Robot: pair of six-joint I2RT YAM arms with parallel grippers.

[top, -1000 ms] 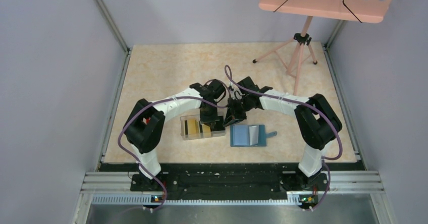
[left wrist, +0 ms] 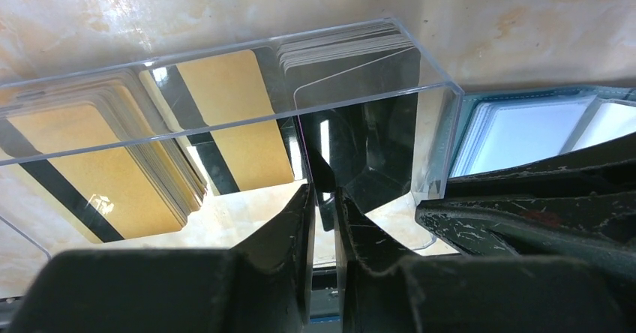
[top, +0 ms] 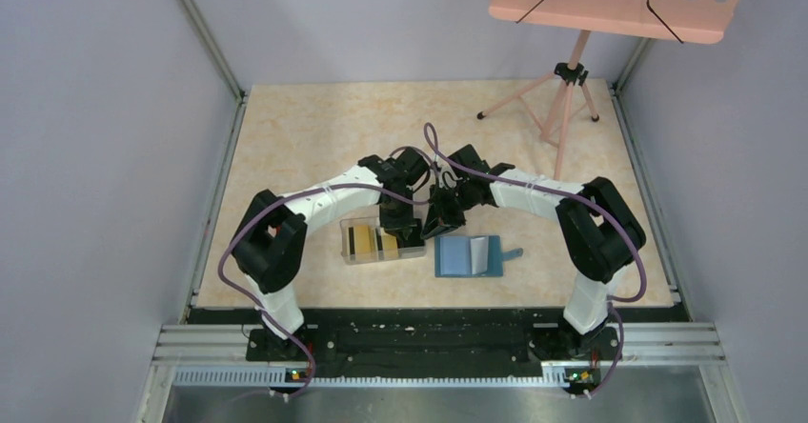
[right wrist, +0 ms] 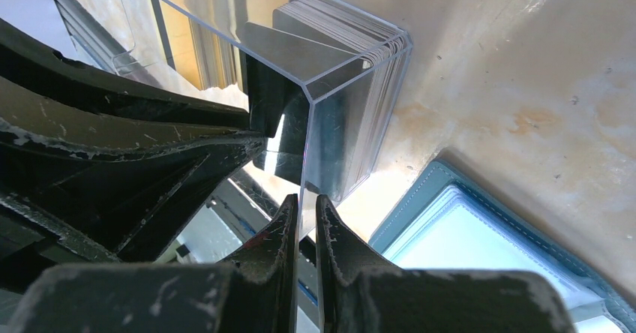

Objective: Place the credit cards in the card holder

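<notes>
A clear plastic box (top: 348,242) holds gold cards (left wrist: 240,153) and black cards (left wrist: 371,145). My left gripper is over the box at a black card near its right compartment, fingertips slightly parted; whether they touch the card is unclear. My right gripper is shut on the box's right corner edge, steadying against it. The blue card holder (top: 443,256), with a white inner flap, lies just right of the box.
A pink stand (top: 572,51) is at the back right. The back and left of the table (top: 305,123) are clear. Both arms crowd close together over the box.
My left gripper has shifted very slightly to the right over the box. The right arm and the card holder have not visibly moved.
</notes>
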